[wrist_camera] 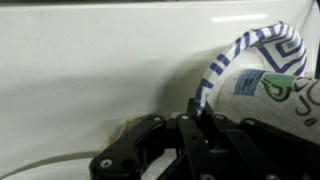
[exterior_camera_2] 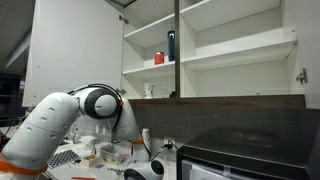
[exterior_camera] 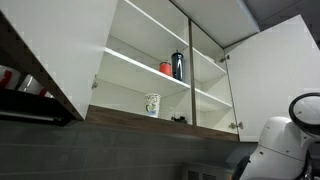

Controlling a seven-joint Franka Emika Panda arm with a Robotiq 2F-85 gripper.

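In the wrist view, a white cup [wrist_camera: 265,97] with a blue angular pattern inside its rim and a blue patch, a green patch and dark curls outside lies tilted at the right. My gripper reaches up from the bottom edge, shut on the cup's near rim. The cup's far end runs out of the picture. In exterior view 2 the gripper's dark body [exterior_camera_2: 146,171] shows low at the bottom edge, and the cup cannot be made out there. In exterior view 1 the arm [exterior_camera: 283,145] is at the lower right, with the fingers out of sight.
Above stands an open white cabinet, with a patterned cup [exterior_camera: 152,104] on its lower shelf and a red canister [exterior_camera: 165,68] beside a dark tall bottle [exterior_camera: 178,66] higher up. A black microwave [exterior_camera_2: 245,150] occupies the lower right. Red-and-white cups [exterior_camera: 30,85] sit at far left.
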